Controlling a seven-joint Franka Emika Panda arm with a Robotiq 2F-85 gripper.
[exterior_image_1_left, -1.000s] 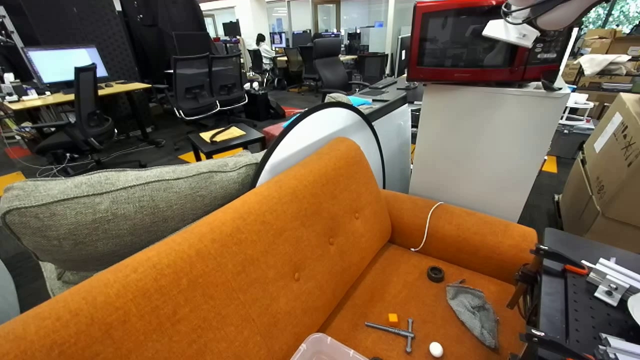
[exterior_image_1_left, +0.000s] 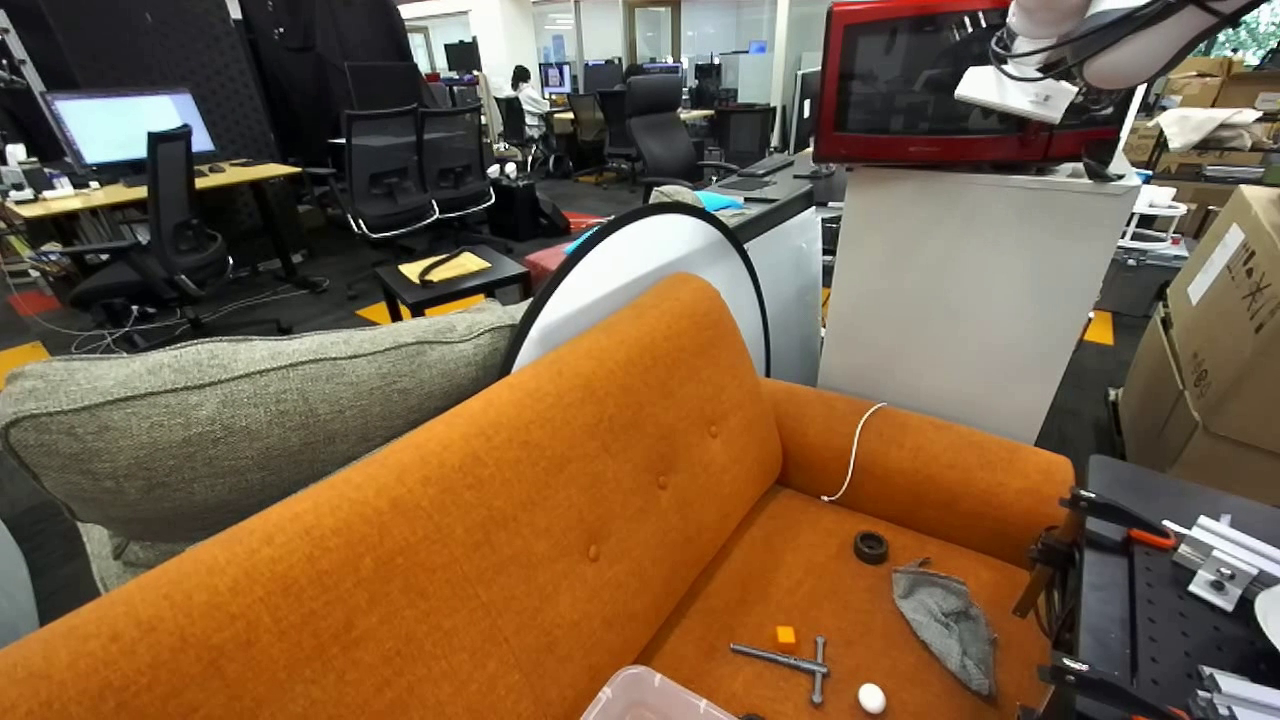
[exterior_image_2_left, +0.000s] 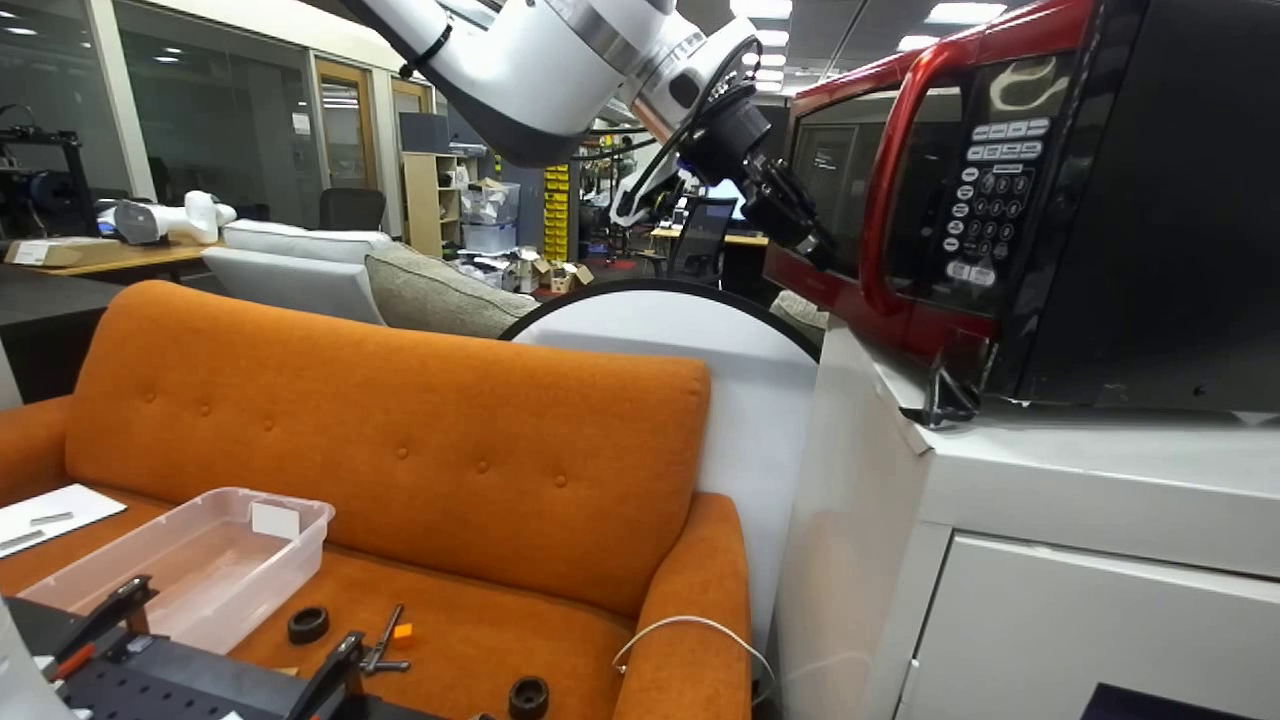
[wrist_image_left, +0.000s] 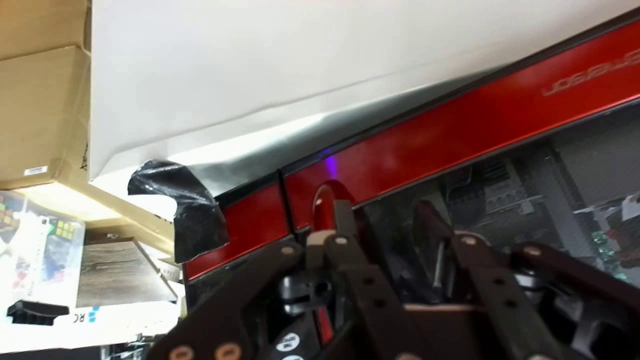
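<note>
A red microwave (exterior_image_2_left: 828, 282) stands on a white cabinet (exterior_image_2_left: 1080, 480), its door closed against the body. The curved red handle (exterior_image_2_left: 885, 180) runs down the door beside the keypad. In exterior view 2 my gripper (exterior_image_2_left: 816, 246) reaches to the front of the dark door glass, left of the handle. The wrist view has the handle's lower end (wrist_image_left: 324, 207) right against my left finger (wrist_image_left: 343, 225). Dark glass shows between the fingers of my gripper, and how far they have shut is unclear. Part of the handle is hidden behind the left finger.
Black tape (wrist_image_left: 198, 210) hangs at the cabinet's front corner. Below is an orange sofa (exterior_image_2_left: 408, 420) with a clear bin (exterior_image_2_left: 306, 552) and small items on it. Cardboard boxes (exterior_image_1_left: 1224, 324) stand right of the cabinet.
In exterior view 1 the arm's end has moved slightly left and down across the microwave's front, and now covers more of the keypad side. The sofa items have not moved.
</note>
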